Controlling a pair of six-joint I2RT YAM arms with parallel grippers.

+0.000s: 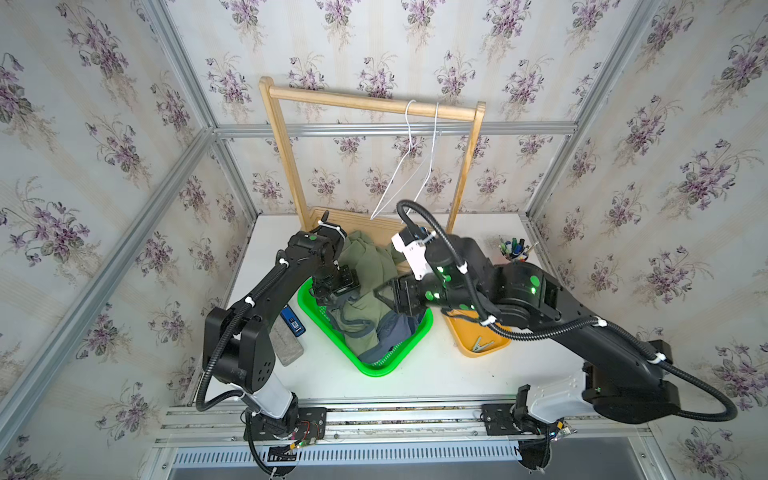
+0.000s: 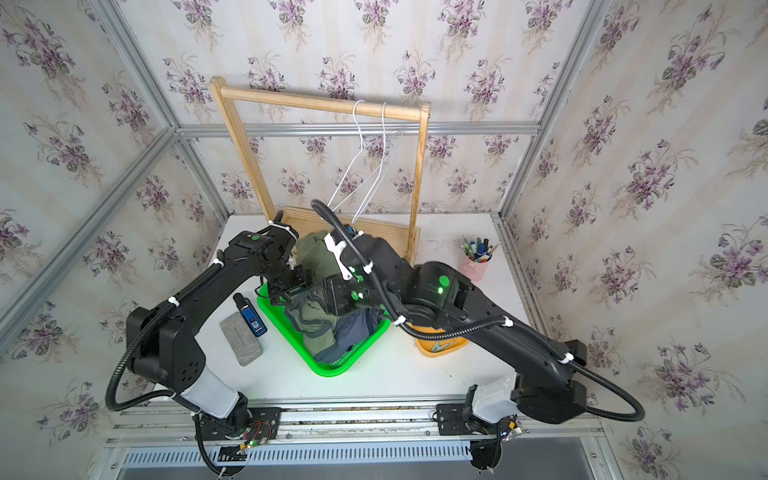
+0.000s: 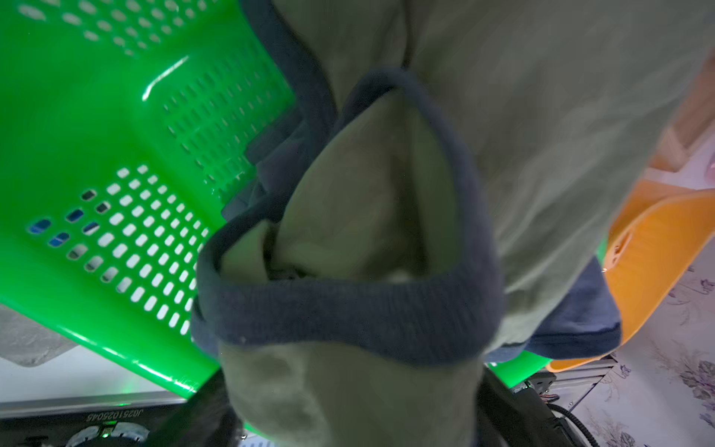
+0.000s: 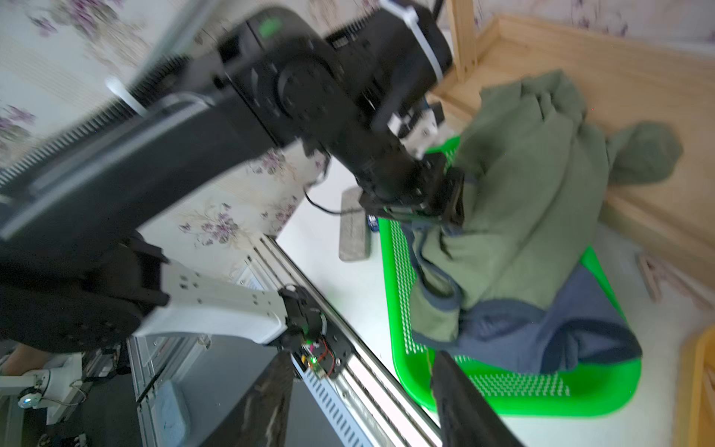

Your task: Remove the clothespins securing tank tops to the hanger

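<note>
The olive tank top with dark blue trim [image 1: 366,276] lies bunched over the green basket [image 1: 373,369], part of it reaching onto the wooden rack's base. Two white wire hangers [image 2: 345,172] hang bare from the rack's bar. My left gripper [image 1: 345,281] is down at the tank top; in its wrist view, its blurred fingers [image 3: 201,417] stand wide apart with a fold of cloth between them. Over the basket's right side, above the cloth, my right gripper is open and empty. Wooden clothespins [image 4: 649,277] lie on the table right of the basket.
The orange bin [image 1: 502,345], partly hidden by my right arm, holds a bluish clothespin [image 1: 481,345]. A pen cup [image 2: 473,268] stands at the back right. Left of the basket are a blue device [image 2: 249,314] and a grey block [image 2: 240,339].
</note>
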